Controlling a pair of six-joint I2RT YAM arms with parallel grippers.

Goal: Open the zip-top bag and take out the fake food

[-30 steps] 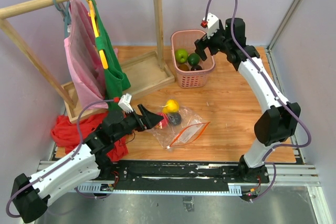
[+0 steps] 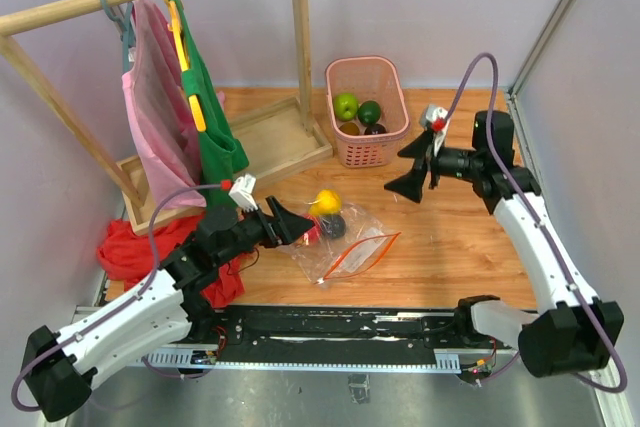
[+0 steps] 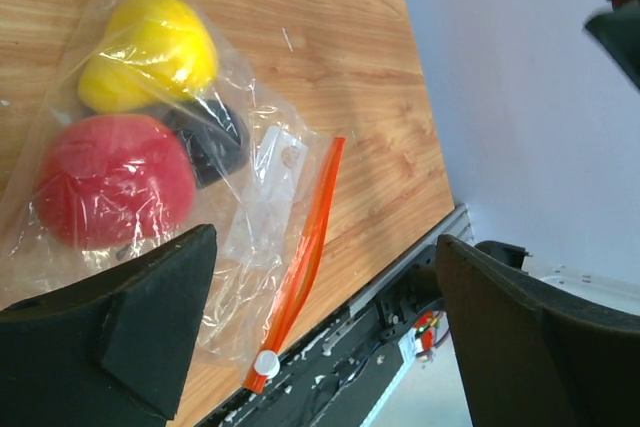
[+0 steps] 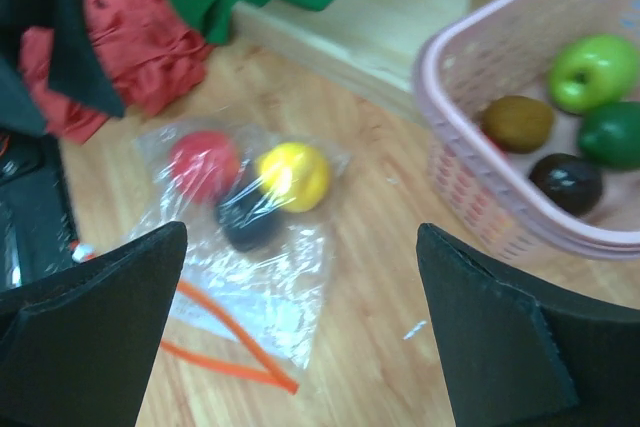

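The clear zip bag [image 2: 350,247] with orange zipper [image 3: 310,247] lies on the table, holding a yellow fruit [image 3: 150,47], a red one [image 3: 115,177] and a dark one [image 3: 210,142]. The zipper strips meet at the right end and appear spread apart further left in the right wrist view. My left gripper [image 2: 290,222] hangs over the bag's left part, fingers apart with nothing between them. My right gripper [image 2: 415,172] is to the right of the bag, above the table, open and empty.
A pink basket [image 2: 365,147] of fruit stands behind. A wooden rack [image 2: 280,167] with hanging cloths is at back left; red cloth [image 2: 130,252] lies at left. Bare table lies right of the bag.
My right gripper has come from over the basket down toward the front, right of the bag. The left arm has shifted only slightly; the bag looks unchanged.
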